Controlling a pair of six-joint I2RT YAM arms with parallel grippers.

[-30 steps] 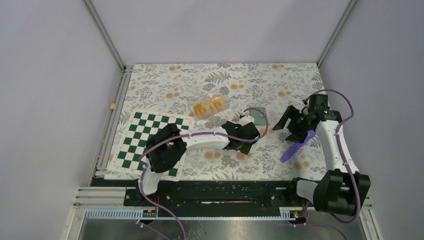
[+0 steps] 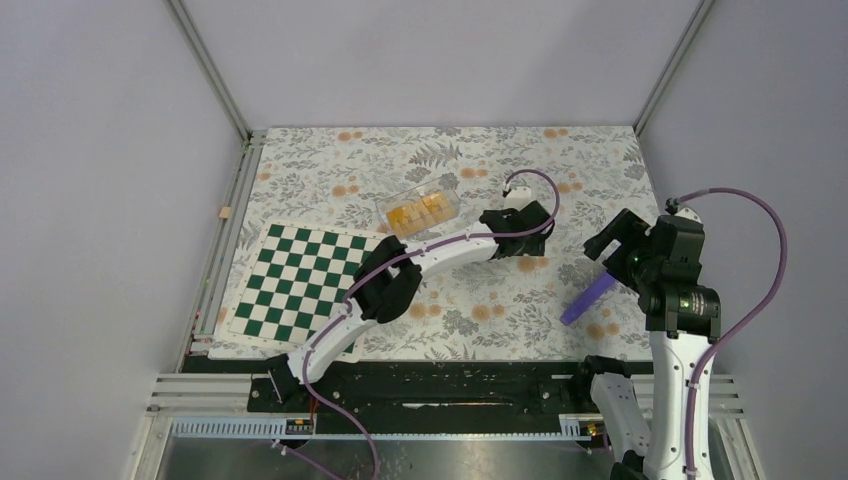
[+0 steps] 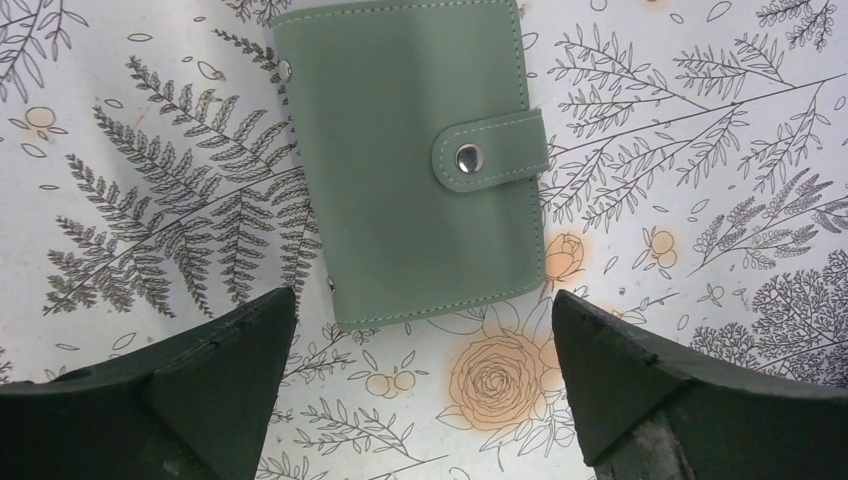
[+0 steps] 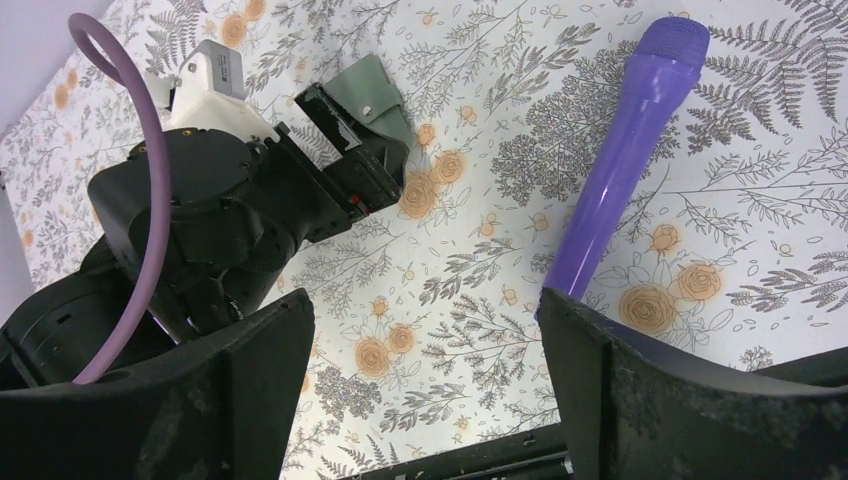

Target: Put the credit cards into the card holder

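Observation:
A green leather card holder, closed by a snap strap, lies flat on the patterned mat. My left gripper is open over it, its fingers either side of the holder's lower end; from the top it mostly hides the holder. In the right wrist view part of the holder shows beside the left arm. My right gripper stands open at the mat's right side, above and near a purple microphone-shaped object. No credit cards can be made out for certain.
A clear box with yellow contents lies left of the left gripper. A green-and-white checkerboard covers the mat's left part. The back of the mat is clear.
My left gripper has moved back and right over the card holder, now mostly covering it from the top. My right gripper has moved right, toward the table's edge.

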